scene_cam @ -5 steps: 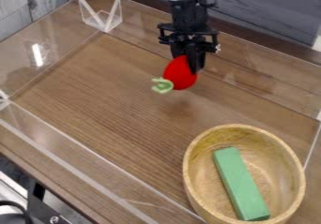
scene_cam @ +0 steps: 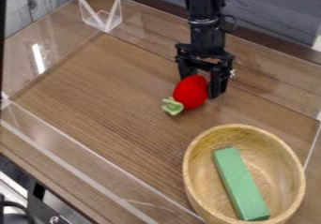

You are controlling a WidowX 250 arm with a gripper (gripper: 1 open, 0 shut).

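My gripper (scene_cam: 201, 70) hangs over the middle-back of the wooden table, open, its black fingers reaching down around and just behind a red strawberry-like object with a pale green top (scene_cam: 189, 95). The red object rests on the table, or very close to it; whether the fingers touch it I cannot tell.
A large tan bowl (scene_cam: 202, 168) with a green bar (scene_cam: 239, 183) in it fills the lower right. A clear plastic corner piece stands at the back left. The left and middle of the table (scene_cam: 88, 97) are clear.
The gripper has come lower and nearer the camera. The red object has moved down and slightly right from higher up, where it was beneath the gripper.
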